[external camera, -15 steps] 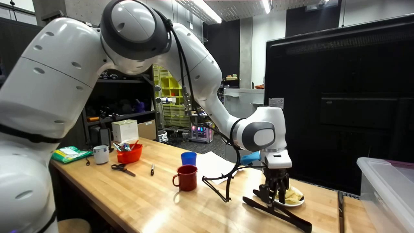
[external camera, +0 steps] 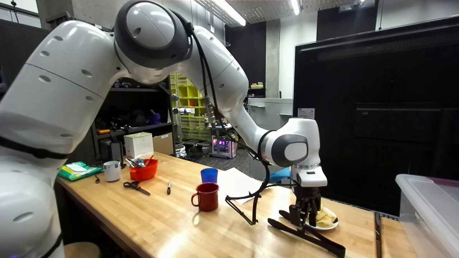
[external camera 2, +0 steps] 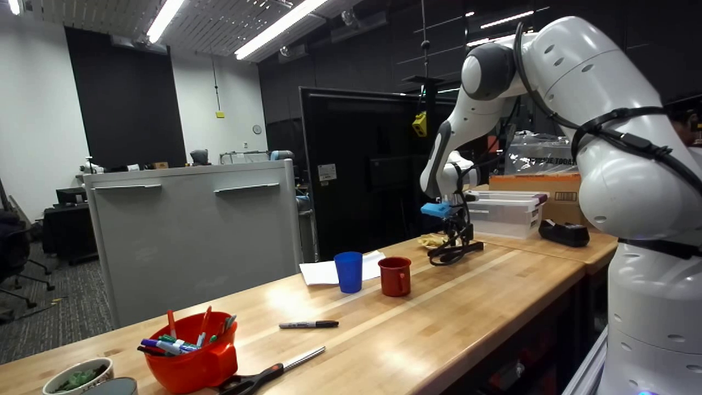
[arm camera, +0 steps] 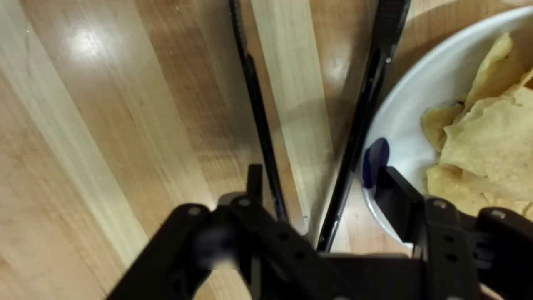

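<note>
Black tongs (external camera: 318, 241) lie on the table, their two long arms spread apart. A white plate or bowl (arm camera: 424, 67) of yellow chips (arm camera: 494, 145) sits right beside them. My gripper is low over the tongs and part open. In the wrist view, both arms of the tongs (arm camera: 352, 150) run between its fingers, with room left over; the left finger (arm camera: 255, 181) is close to one arm, the right finger (arm camera: 397, 195) overlaps the dish's rim with its dark spot. Whether either finger touches the tongs I cannot tell.
A red mug (external camera: 207, 197), a blue cup (external camera: 209, 175) and white paper (external camera: 236, 182) stand or lie left of the gripper. Farther off are a marker (external camera 2: 309, 323), scissors (external camera 2: 270, 374) and a red pen holder (external camera 2: 220, 359). A clear bin (external camera: 424, 215) is at the right.
The arm has shifted slightly to the right in exterior view 1, but the gripper's fingers have hardly moved. The tongs and the dish of chips are almost where they were.
</note>
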